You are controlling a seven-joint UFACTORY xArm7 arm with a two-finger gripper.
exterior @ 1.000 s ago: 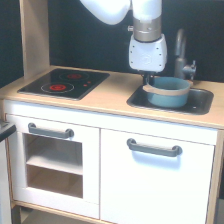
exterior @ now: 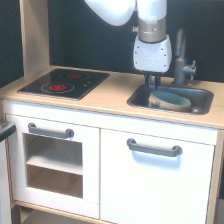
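A blue-grey pot (exterior: 172,103) rests low and tilted in the dark sink (exterior: 205,101), its lower part hidden by the sink's front edge. My gripper (exterior: 153,86) points down from the white arm, its dark fingers at the left side of the pot. Whether those fingers grip the rim or stand apart from it is too small to make out.
Right behind the sink rises a grey faucet (exterior: 180,58). To the left lies a black stove top (exterior: 65,84) with red rings. Bare wooden counter (exterior: 112,92) runs between them, above a white cabinet door (exterior: 150,185) and open shelves (exterior: 55,165).
The pot has gone down into the sink and now leans, where before it sat higher and level. My gripper has moved slightly down and to the right.
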